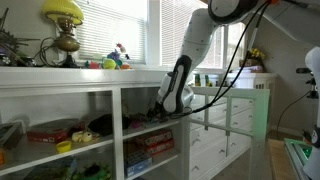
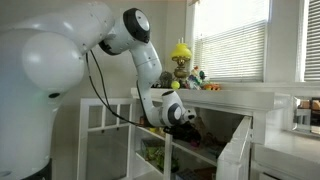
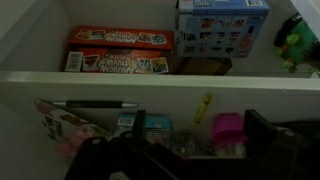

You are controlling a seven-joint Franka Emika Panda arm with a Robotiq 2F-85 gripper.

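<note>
My gripper stands open above a cabinet shelf, its dark fingers far apart at the bottom of the wrist view. Small items lie on the shelf between and around the fingers: a pink object (image 3: 229,128), a short yellow piece (image 3: 203,108), and a small blue-and-red box (image 3: 155,127). Left of these lies a dark pen (image 3: 95,104). Exterior view 1 has the gripper (image 1: 158,112) at the cabinet's upper shelf, close to the right-hand bay. Whether the fingers touch anything cannot be told in the dim light.
Beyond the pale shelf edge (image 3: 160,82) are red boxes (image 3: 118,50) and a blue box (image 3: 220,28), on the lower shelf. A white upright post (image 1: 117,135) divides the bays. The cabinet top (image 1: 60,77) holds a gold lamp (image 1: 66,40).
</note>
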